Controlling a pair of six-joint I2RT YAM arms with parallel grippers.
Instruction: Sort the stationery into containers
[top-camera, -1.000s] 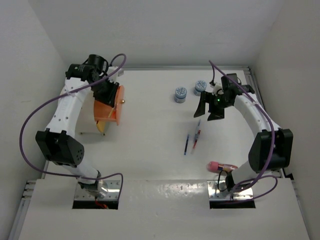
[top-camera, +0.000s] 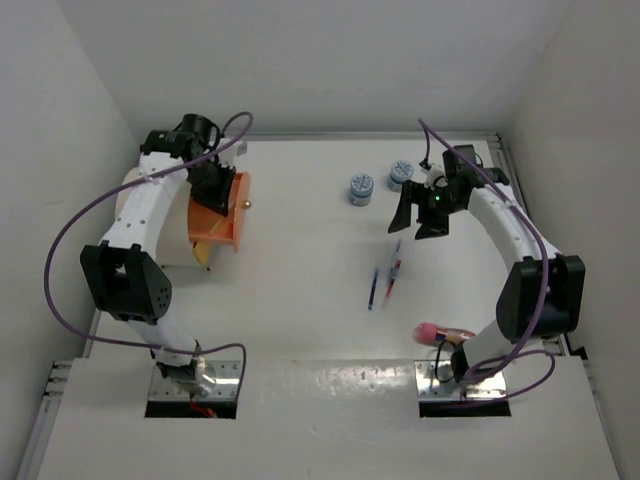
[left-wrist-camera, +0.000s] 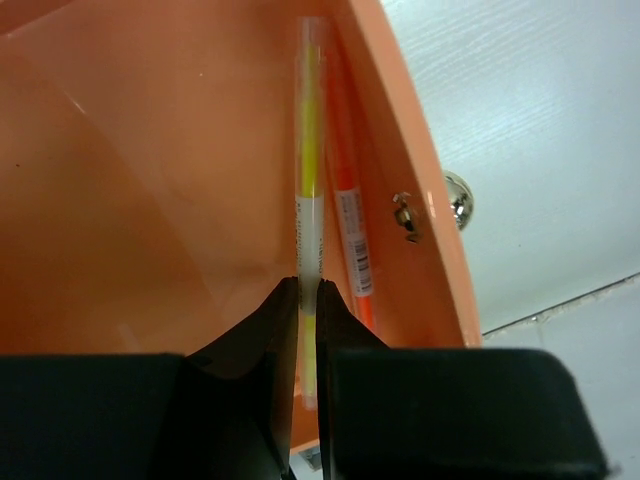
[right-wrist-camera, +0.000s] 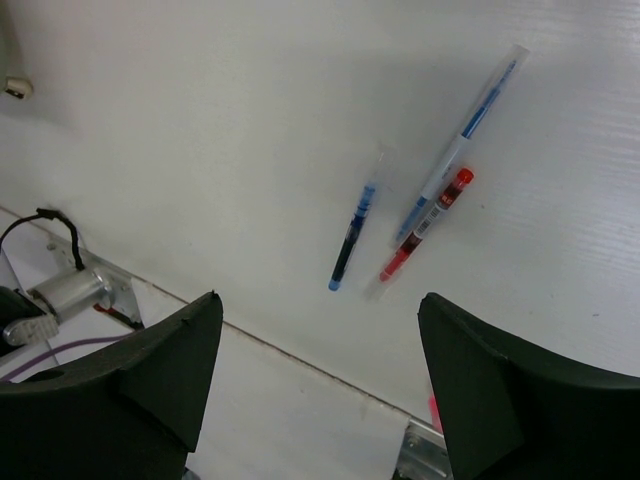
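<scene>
My left gripper is shut on a yellow pen, held over an orange drawer of the container on the left; a red pen lies inside along the drawer's wall. My right gripper is open above the table, nothing between its fingers. Below it lie a blue pen, a red-and-dark pen beside it, and a dark blue pen a little apart.
Two blue round items stand toward the back, right of centre. A pink object lies at the front right. The table's middle is clear.
My left arm has shifted slightly to the right at the drawer. The right arm and the pens on the table look unchanged.
</scene>
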